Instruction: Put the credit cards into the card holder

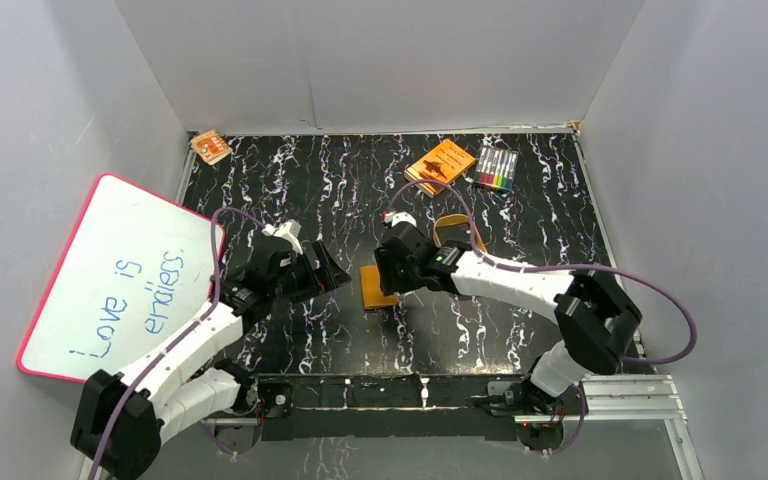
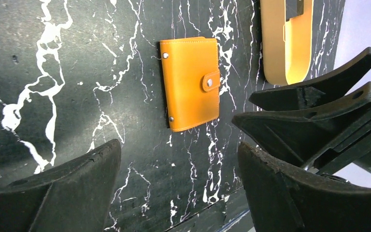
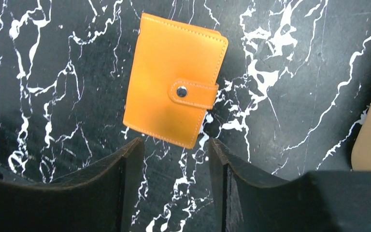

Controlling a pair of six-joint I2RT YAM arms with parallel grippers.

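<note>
The orange card holder [image 1: 372, 287] lies flat on the dark marbled table, its snap strap [image 3: 193, 94] fastened. No credit card can be made out. My left gripper is open to the left of the holder, nothing between its fingers. From the right, my right gripper is close over the holder's right side. Its fingers [image 3: 134, 162] are apart with only table showing between them, just short of the holder's edge in the right wrist view. Both of its fingers [image 2: 290, 116] also show in the left wrist view.
An orange open-topped container [image 2: 273, 43] with something dark inside stands behind the right arm. At the back lie an orange book [image 1: 440, 165], a marker set [image 1: 495, 168] and a small orange item [image 1: 210, 146]. A whiteboard [image 1: 125, 280] leans at left. Front table is clear.
</note>
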